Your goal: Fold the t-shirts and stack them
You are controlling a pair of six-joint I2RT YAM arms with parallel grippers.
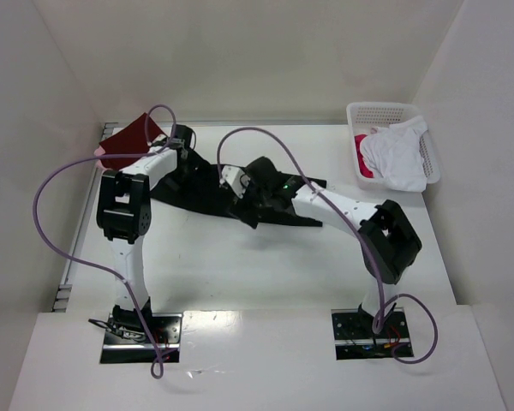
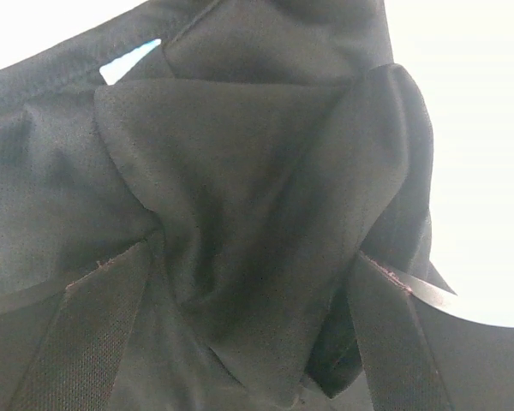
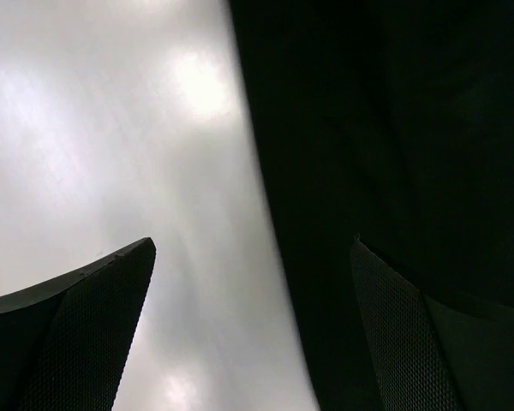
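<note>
A black t-shirt (image 1: 207, 201) lies stretched long across the back half of the table, bunched at its left end. There, my left gripper (image 1: 182, 176) reaches down into the cloth. In the left wrist view its fingers (image 2: 86, 334) stand wide apart, with a raised fold of the shirt (image 2: 248, 197) lying between them. My right gripper (image 1: 245, 212) is over the shirt's front edge, near the middle. Seen from the right wrist, its fingers are open: one finger (image 3: 94, 321) appears over bare table, the other over the dark cloth (image 3: 394, 137).
A dark red folded cloth (image 1: 135, 144) with something pink under it rests at the back left. At the back right stands a white basket (image 1: 382, 111) holding white and red cloth. The table's front half is clear.
</note>
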